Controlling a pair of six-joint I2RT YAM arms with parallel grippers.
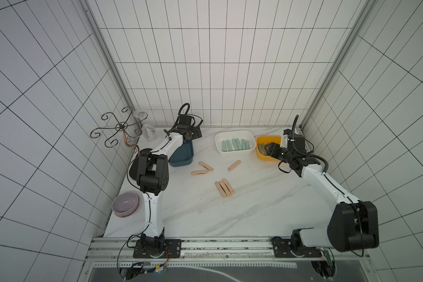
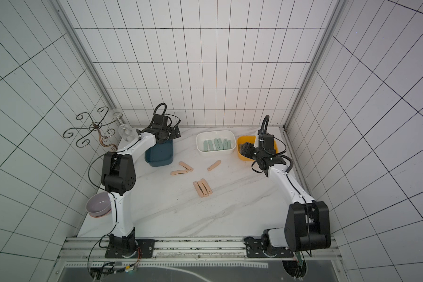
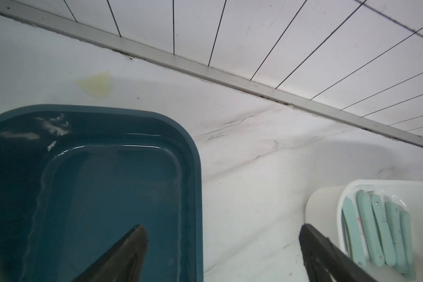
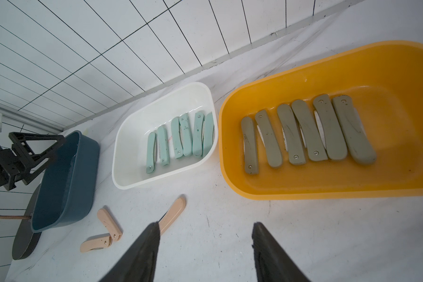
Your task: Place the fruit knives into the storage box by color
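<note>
Above the empty-looking blue box (image 3: 122, 197) hovers my left gripper, fingers spread wide with nothing between them. My right gripper is open over bare table, in front of the orange box (image 4: 286, 192). Several grey-green knives (image 4: 305, 129) lie in a row in that orange box. The white box (image 4: 183, 169) between the other two holds several mint knives (image 4: 176, 137). On the table are pink-beige knives: a loose one (image 1: 234, 165), a pair (image 1: 205, 166) near the blue box and a group of three (image 1: 224, 187) nearer the front.
A purple bowl (image 1: 125, 204) sits at the left table edge. A metal scroll stand (image 1: 121, 126) and clear glassware (image 1: 149, 132) stand behind it, by the left wall. The front and right of the marble table are clear.
</note>
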